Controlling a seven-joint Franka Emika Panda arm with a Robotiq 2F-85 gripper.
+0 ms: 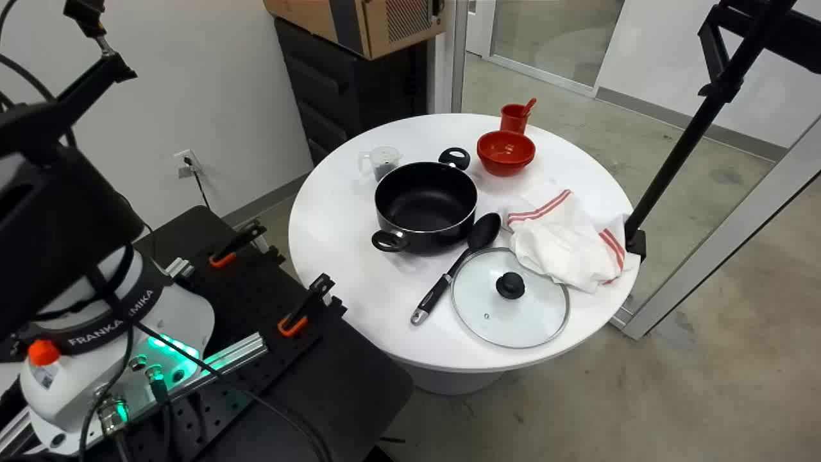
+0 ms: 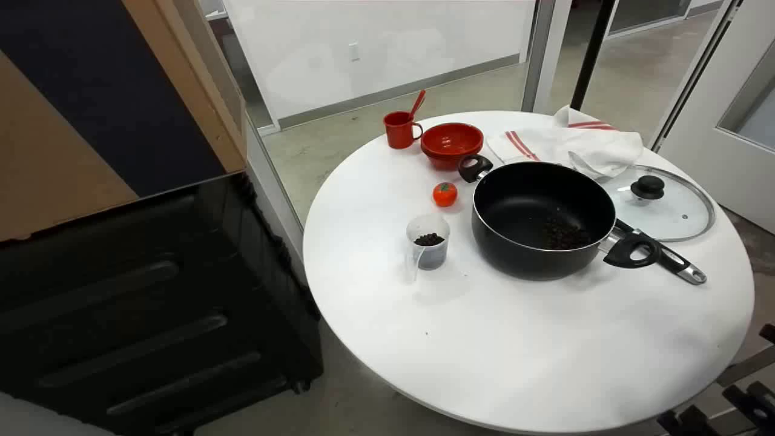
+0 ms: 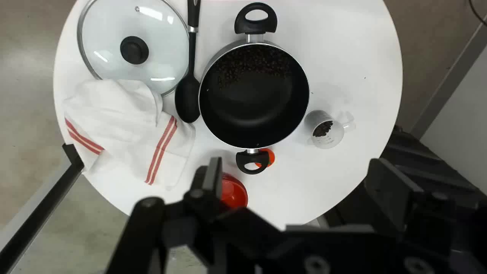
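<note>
My gripper is open high above the round white table, its fingers wide apart and nothing between them. Below it, a black two-handled pot [image 3: 254, 96] holds dark beans spread along one side. Beside the pot stands a clear measuring cup [image 3: 326, 132] with some dark beans in it; its handle points away from the pot. In exterior view 2 the cup [image 2: 428, 251] is upright on the table, apart from the pot [image 2: 537, 254]. A tomato [image 2: 444, 194] sits near the pot's far handle, which partly covers it in the wrist view.
A glass lid [image 1: 512, 316], a black spoon [image 1: 454, 269] and a white towel with red stripes [image 1: 566, 239] lie beside the pot. Red bowls [image 1: 505, 153] and a red mug [image 1: 514, 119] stand at the far edge. The table [image 2: 450, 349] is clear in front of the cup.
</note>
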